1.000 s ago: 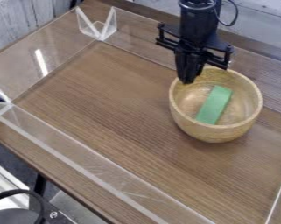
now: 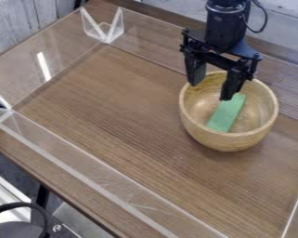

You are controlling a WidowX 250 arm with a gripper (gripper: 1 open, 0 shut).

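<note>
A round tan bowl [image 2: 228,138] sits on the right half of the wooden table, holding a green oblong object [image 2: 226,114]. Above it hangs my black gripper [image 2: 217,84], its fingers reaching down over the bowl's back rim and open, with nothing clearly between them.
A clear plastic piece [image 2: 103,26] stands at the back left of the table [image 2: 89,130]. The left and front of the tabletop are otherwise bare. A dark coiled object [image 2: 21,223] shows at the lower left corner, off the table's edge.
My gripper has moved a little right and down, further over the bowl. The bowl and green object appear almost unmoved.
</note>
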